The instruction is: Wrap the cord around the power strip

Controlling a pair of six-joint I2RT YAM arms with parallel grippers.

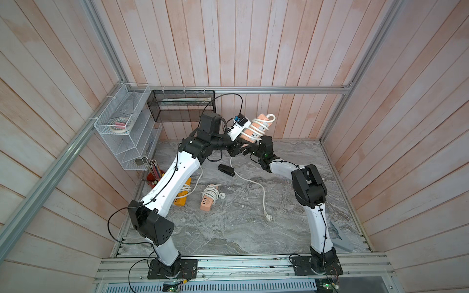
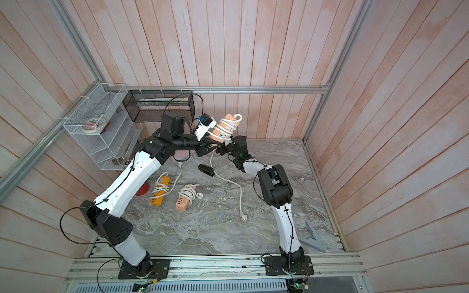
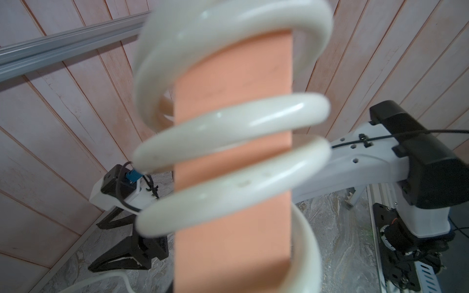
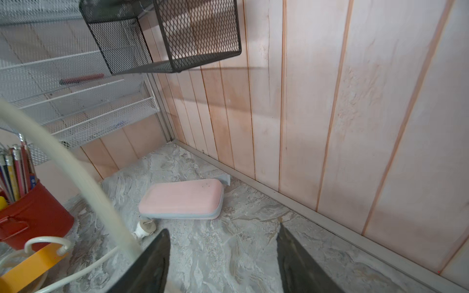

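Observation:
An orange power strip (image 1: 263,118) is held tilted up off the table by my left gripper (image 1: 235,148), which is shut on its lower end. White cord (image 3: 234,195) circles the strip in several loose coils. From the lower end the loose cord (image 1: 250,180) drops to the table and runs to its plug (image 1: 268,217). My right gripper is open just below the strip. In the right wrist view, a length of white cord (image 4: 73,166) slants down to the left finger, outside the gap. Between the fingers only a short bit of cord shows, beside the left one at the bottom edge.
Another orange strip (image 1: 206,203) and a yellow strip (image 2: 160,195), both with wound cords, lie at the left. A black object (image 1: 226,169) lies below the arms. A pink case (image 4: 183,197) sits near the back wall. The table's right side is mostly clear.

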